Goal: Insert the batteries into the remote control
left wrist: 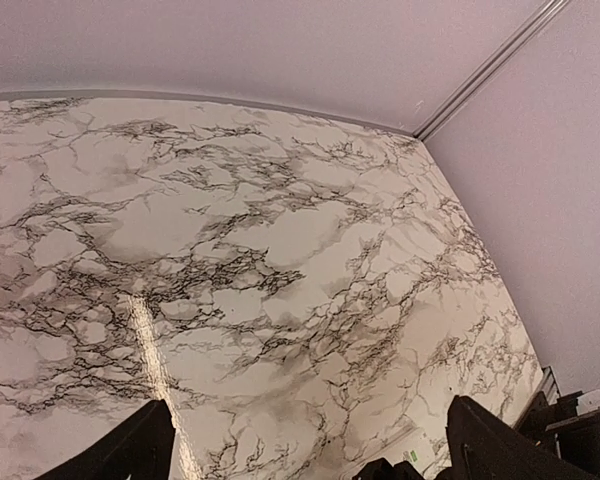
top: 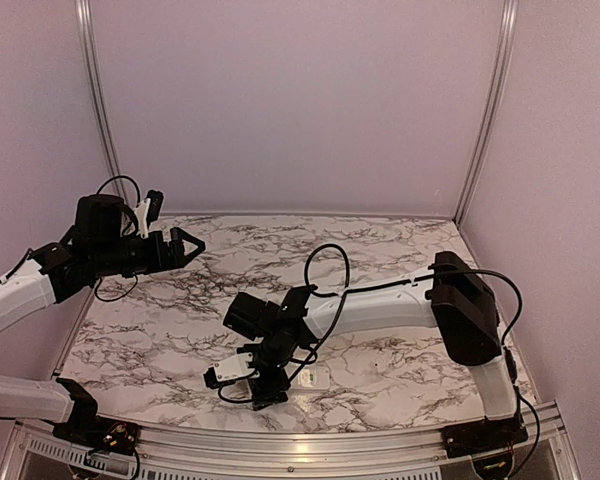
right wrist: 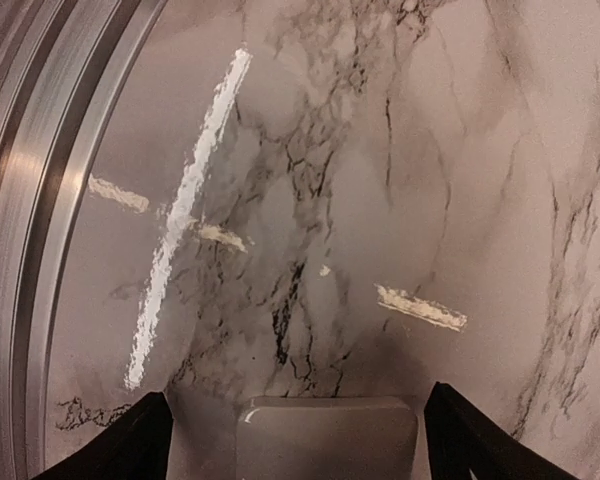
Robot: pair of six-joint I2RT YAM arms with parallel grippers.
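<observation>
My right gripper is low over the table near its front edge, fingers apart, with a grey rounded flat piece (right wrist: 325, 440) between them at the bottom of the right wrist view; I cannot tell whether it is gripped. In the top view the pale remote (top: 310, 377) is mostly hidden beneath the right arm; the batteries are not visible there now. My left gripper (top: 185, 250) hangs open and empty above the left part of the table.
The marble table (top: 400, 390) is clear at the back and right. A metal rail (top: 360, 442) runs along the front edge, close to the right gripper.
</observation>
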